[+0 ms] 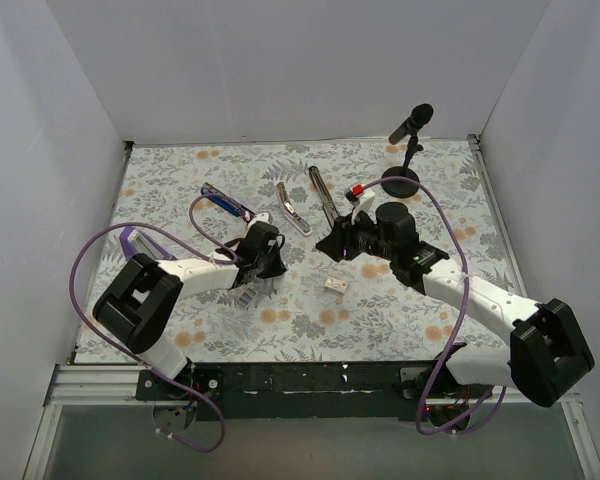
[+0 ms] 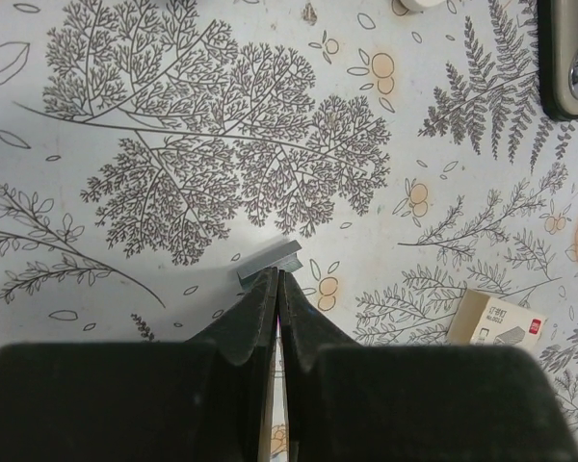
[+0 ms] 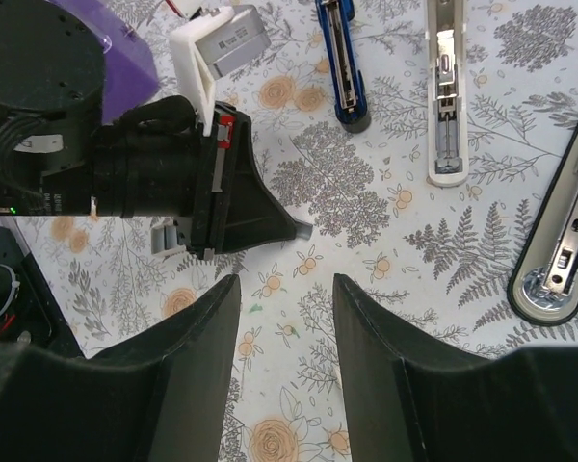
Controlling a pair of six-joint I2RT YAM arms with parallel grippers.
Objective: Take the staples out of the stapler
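My left gripper is shut, low over the table, with its tips at a small grey strip of staples [image 2: 268,258] lying on the paper; nothing clearly shows between the fingers. A white stapler [image 3: 447,144] lies open behind it, with a blue stapler [image 3: 349,87] to its left and a silver-and-black stapler [image 3: 549,269] to the right. My right gripper stands open, pointed down over bare paper, nothing between its fingers.
A small staple box [image 2: 496,318] lies between the arms. A purple stapler [image 1: 140,240] is at the left, and a black stand [image 1: 400,180] at the back right. The front middle is mostly clear.
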